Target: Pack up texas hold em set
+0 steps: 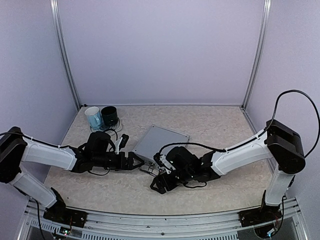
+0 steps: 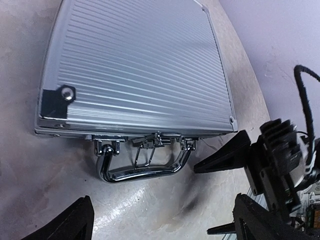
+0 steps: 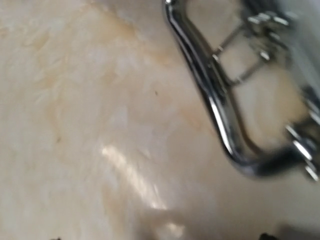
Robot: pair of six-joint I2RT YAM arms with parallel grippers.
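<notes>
A silver ribbed case [image 1: 159, 139] lies flat on the table with its lid down, corner to the front. Its chrome handle [image 2: 145, 173] hangs off the front side, and a wire latch loop [image 2: 143, 159] dangles inside it. At the case's front left, my left gripper [image 1: 138, 160] is open, with nothing between its fingers. My right gripper [image 1: 158, 186] stands open just in front of the case, fingers apart and empty, right of the handle in the left wrist view. In the right wrist view the handle [image 3: 215, 105] is close but outside the fingers. No cards or chips show.
A light blue mug [image 1: 93, 118] and a black mug [image 1: 109, 116] stand at the back left. Free table lies behind, right of and in front of the case. Both arms come close together at the case's front.
</notes>
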